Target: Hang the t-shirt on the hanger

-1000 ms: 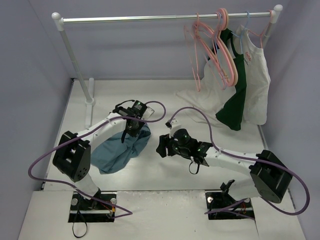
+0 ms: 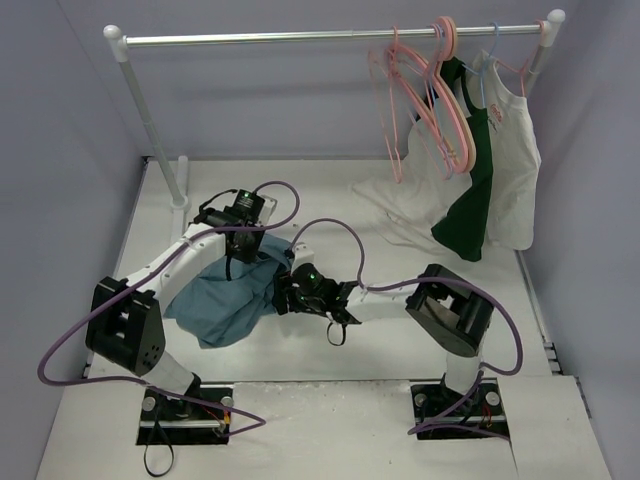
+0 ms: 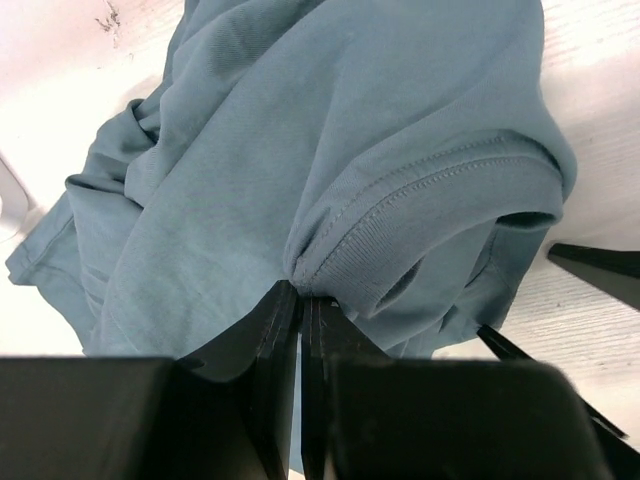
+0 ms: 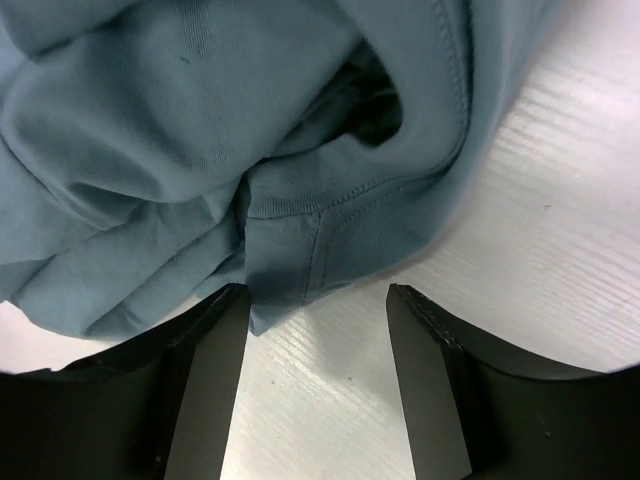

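A crumpled blue-grey t-shirt [image 2: 215, 305] lies on the white table at the left. My left gripper is shut on a stitched fold of it, seen close in the left wrist view. My right gripper is at the shirt's right edge, fingers parted around a hemmed corner with bare table below. Pink hangers [image 2: 450, 120] hang from the rail [image 2: 270, 38] at the upper right; none is at the shirt.
A dark green garment [image 2: 465, 215] and white garments [image 2: 510, 170] hang at the right of the rack. The rack's left post [image 2: 150, 125] stands behind my left arm. Bare table [image 2: 390, 350] lies at front right.
My right gripper has moved left to the shirt's edge. My left gripper has shifted left and back with the fold of fabric.
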